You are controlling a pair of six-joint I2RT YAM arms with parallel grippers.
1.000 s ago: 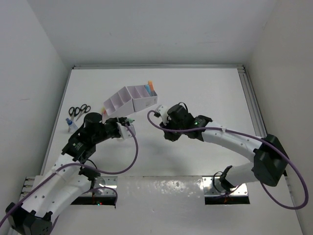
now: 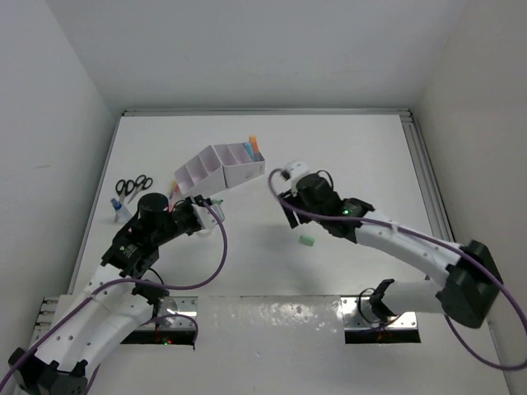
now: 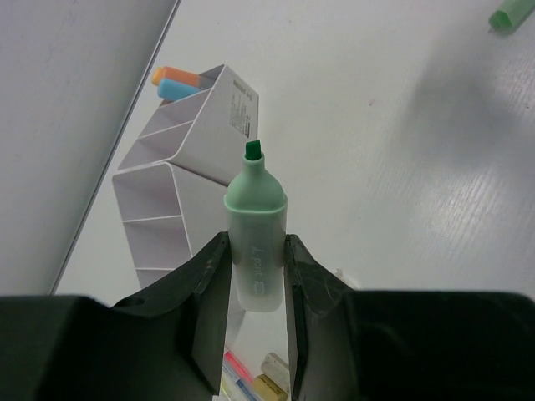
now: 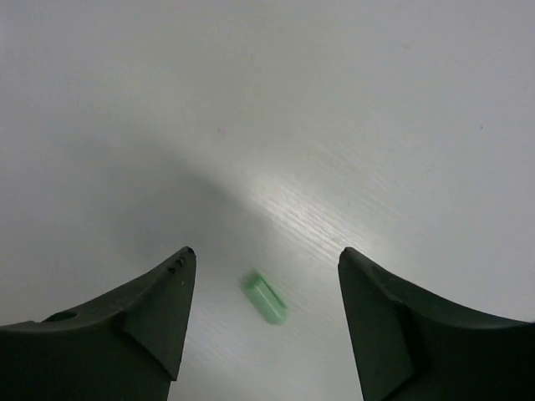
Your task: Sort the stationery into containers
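Note:
My left gripper is shut on a mint-green highlighter (image 3: 256,213), held near the grey compartment organisers (image 2: 202,174), which hold an orange marker (image 2: 254,144) and a blue one (image 3: 179,89) in a back compartment. My right gripper hangs open over the table; below it, between the fingers in view, lies a small green object (image 4: 264,296), also seen in the top view (image 2: 306,240), with nothing gripped.
Scissors (image 2: 134,188), a blue-capped item (image 2: 119,210) and several pens (image 3: 238,372) lie on the left of the white table. The middle and back right are clear.
The right arm has shifted from its pose of about a second ago, and the green piece now shows on the table. The left arm is nearly unmoved.

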